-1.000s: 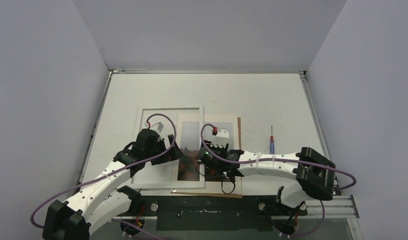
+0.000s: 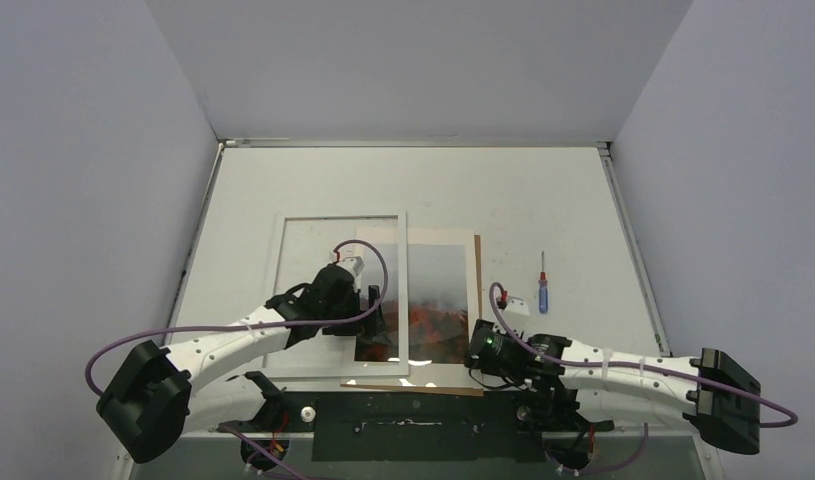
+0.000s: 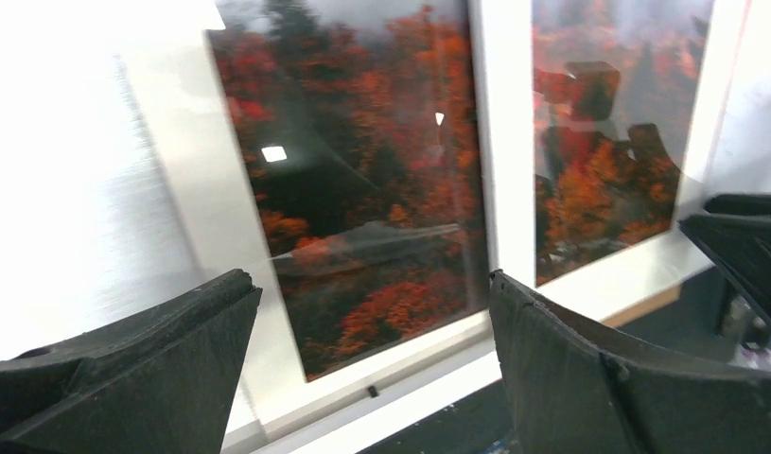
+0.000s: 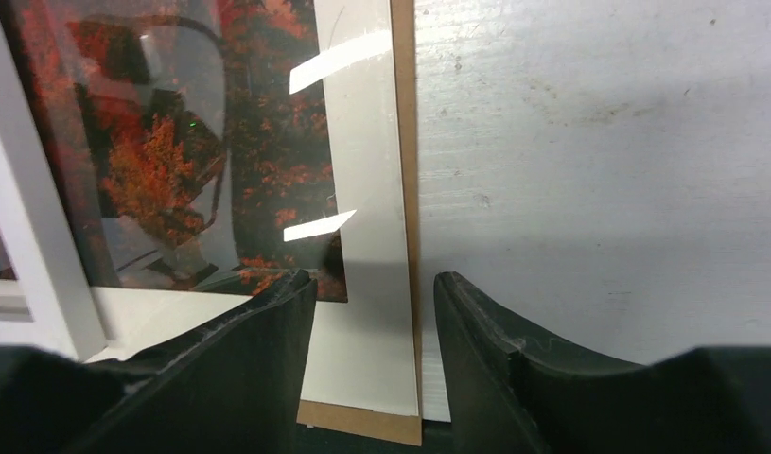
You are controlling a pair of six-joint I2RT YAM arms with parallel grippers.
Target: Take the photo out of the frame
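Observation:
A photo (image 2: 437,300) of autumn trees with a white border lies on a brown backing board (image 2: 478,270). The white frame (image 2: 403,260) rests over the photo's left part, its right bar crossing the print. My left gripper is part open above the photo and close to that bar, with nothing between its fingers. In the right wrist view, my right gripper stands part open over the right edge of photo and board near their front corner. One finger (image 4: 277,331) is over the white border, the other over the bare table. Nothing shows gripped.
A blue screwdriver (image 2: 543,290) lies to the right of the photo. The white table (image 2: 433,185) is clear behind the frame. A dark strip (image 2: 423,430) borders the table's front edge, just before the board.
The right arm has swung right and toward the front from over the photo to its right edge. My left gripper moved right toward the frame's bar.

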